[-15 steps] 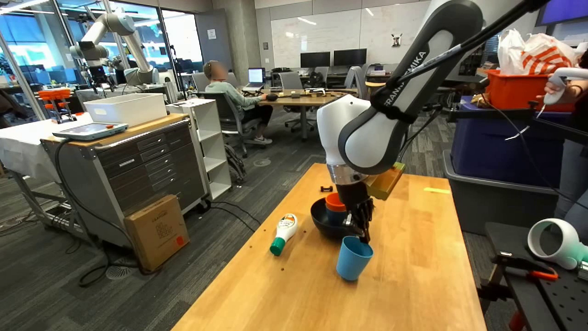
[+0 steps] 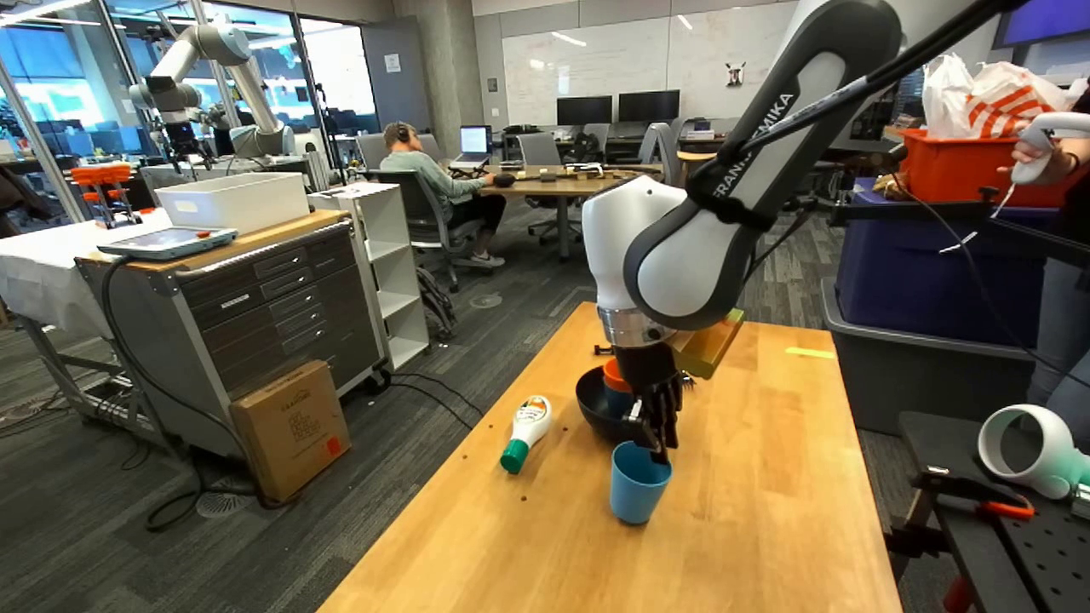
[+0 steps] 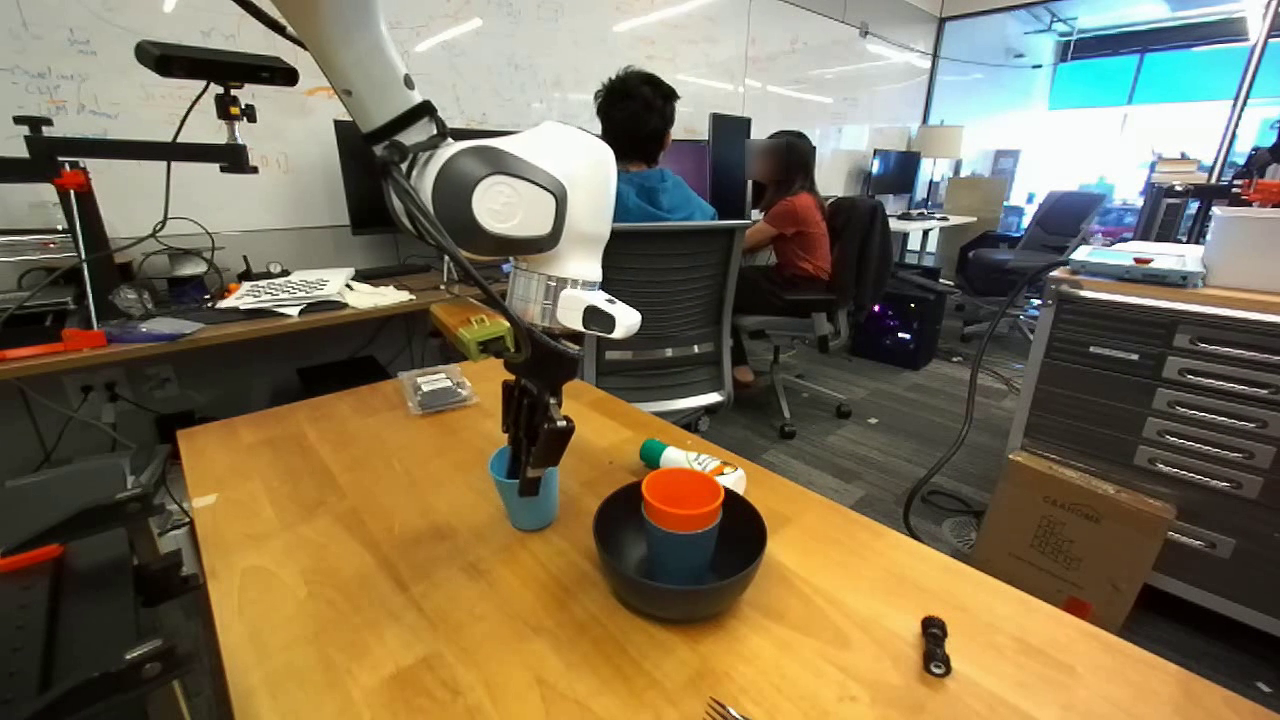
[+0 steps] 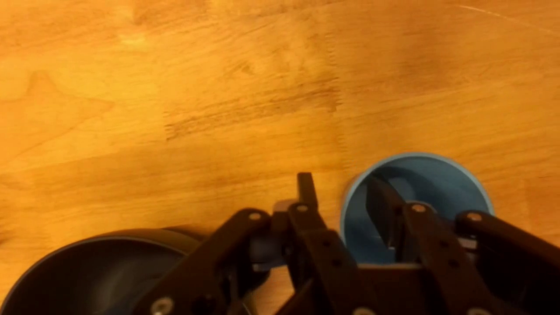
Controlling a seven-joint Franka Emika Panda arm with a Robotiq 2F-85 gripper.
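Note:
A light blue cup (image 2: 638, 495) stands on the wooden table, its mouth facing up. My gripper is over it with the fingers apart, straddling the near side of its rim. In the wrist view one finger (image 4: 382, 207) reaches inside the cup, while the other finger (image 4: 307, 191) is outside, with a strip of table visible between it and the rim. Beside the cup is a black bowl (image 3: 624, 574) holding a dark blue cup (image 3: 681, 550) with an orange cup (image 3: 683, 502) nested in its top.
A white bottle with a green cap (image 2: 528, 424) lies near the table's edge, beyond the bowl in exterior view 2. A small black object (image 3: 935, 646) and fork tines (image 3: 721, 709) are farther along. A clear packet (image 3: 437, 389) sits at one corner. Much of the tabletop is bare.
In exterior view 1 the gripper and the light blue cup have both shifted a little left. The cup leans less than before, and the fingers look farther apart.

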